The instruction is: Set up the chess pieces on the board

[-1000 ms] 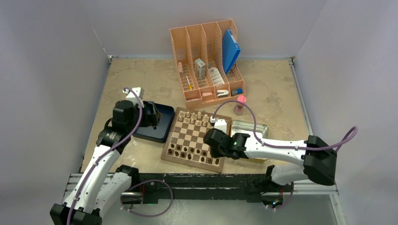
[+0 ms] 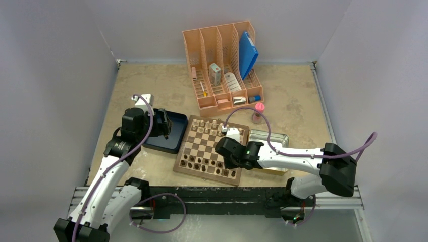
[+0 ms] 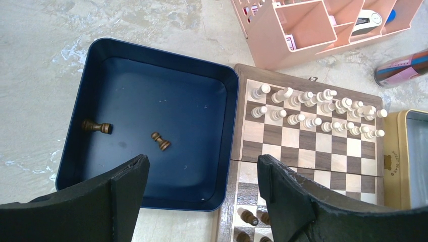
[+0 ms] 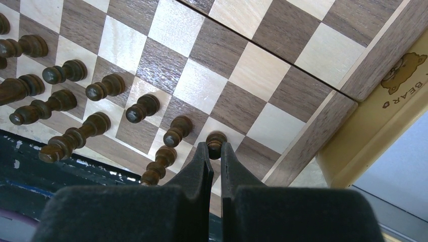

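Note:
The wooden chessboard (image 2: 201, 146) lies mid-table. White pieces (image 3: 305, 97) stand crowded in two rows at its far side, while dark pieces (image 4: 68, 71) stand along the near side. My right gripper is shut on the head of a dark pawn (image 4: 217, 135), upright over a light square near the board's right edge; whether its base touches the board I cannot tell. Its tips are hidden by the arm in the top view. Above the blue tray (image 3: 161, 54) my left gripper stands open and empty. A dark piece (image 3: 96, 126) and a dark pawn (image 3: 160, 141) lie inside the tray.
A yellow tin (image 4: 371, 133) sits close against the board's right side. Behind the board are a pink organizer (image 2: 207, 103) and a pink-capped bottle (image 2: 258, 115). Standing dark pieces crowd the area left of the right gripper. The board's middle rows are clear.
My right gripper has moved slightly left, away from the tin. My left gripper has shifted a little left over the tray, still open.

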